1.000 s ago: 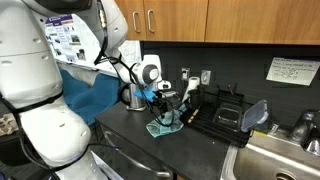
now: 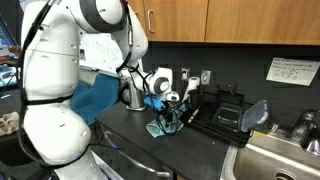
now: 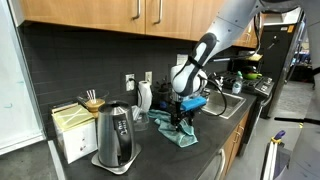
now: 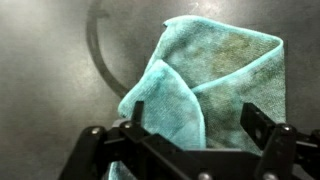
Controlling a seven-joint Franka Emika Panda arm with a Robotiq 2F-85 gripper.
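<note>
A teal cloth (image 2: 156, 128) lies crumpled and folded on the dark counter. In the wrist view the cloth (image 4: 240, 75) fills the middle and right, with a raised fold (image 4: 172, 100) running between my fingers. My gripper is open above it, one finger on each side of that fold. From the other side, the gripper (image 3: 186, 124) appears low over the cloth (image 3: 178, 136). Whether the fingertips touch the fabric, I cannot tell.
A kettle (image 3: 115, 135) and a white box with a yellowish top stand at one end of the counter. A black dish rack (image 2: 222, 118) and the sink (image 2: 262, 160) lie to the right in exterior view 1. The counter's front (image 2: 195, 155) is clear.
The arm has come down, bringing the gripper lower over the cloth. The cloth shows no clear shift.
</note>
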